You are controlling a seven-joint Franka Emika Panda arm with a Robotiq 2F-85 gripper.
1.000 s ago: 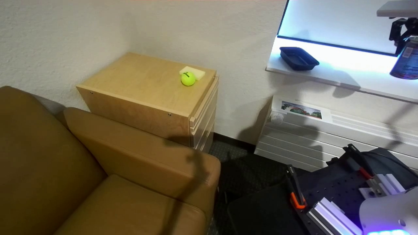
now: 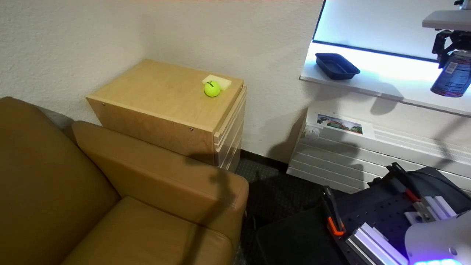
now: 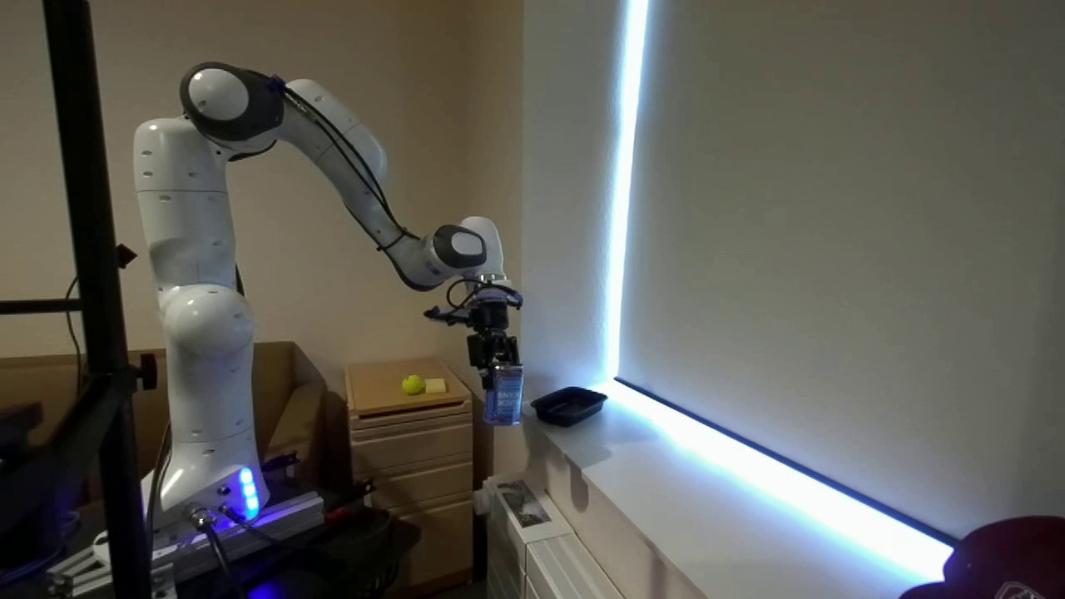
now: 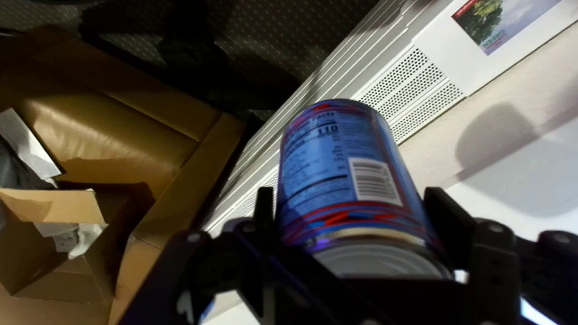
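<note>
A blue can with red trim (image 4: 338, 168) hangs in my gripper, whose black fingers press on it from both sides. In exterior view 1 the same can (image 2: 453, 75) is at the right, in front of the white windowsill, with the gripper (image 2: 454, 49) above it. Exterior view 2 shows the can (image 3: 504, 395) held upright in the air, a little left of a black plastic tray (image 3: 569, 408). That tray (image 2: 336, 66) looks empty and rests at the sill's end near the corner.
A yellow-green ball (image 2: 212, 88) and a pale yellow block (image 2: 224, 83) lie on the wooden cabinet (image 2: 154, 92). Below the sill runs a white radiator (image 2: 326, 152). A brown sofa (image 2: 163, 159) stands beside the cabinet. Beyond the tray, the sill (image 3: 689, 489) has bare room.
In exterior view 1 the gripper and the can have shifted left and slightly down. Tray, ball and block are where they were.
</note>
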